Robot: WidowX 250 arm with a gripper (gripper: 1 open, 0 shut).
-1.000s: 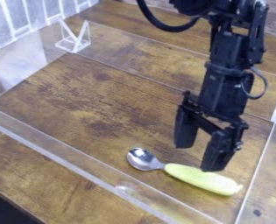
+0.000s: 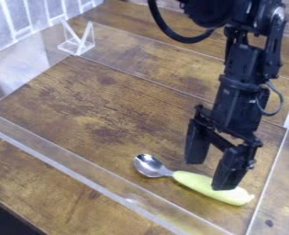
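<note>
A spoon (image 2: 150, 166) with a pale yellow-green handle (image 2: 210, 187) lies on the wooden surface at the lower middle right, its silver bowl to the left. My black gripper (image 2: 214, 161) is open, pointing down just over the handle, its right finger close above the handle's right part. Whether it touches the handle cannot be told.
A clear-walled enclosure (image 2: 55, 155) surrounds the wooden work area. A small white bracket (image 2: 78, 37) stands at the back left, near a white slatted railing (image 2: 15, 20). The left and middle of the wooden floor are clear.
My gripper has moved slightly down toward the spoon's handle since about a second ago. The spoon lies in the same place.
</note>
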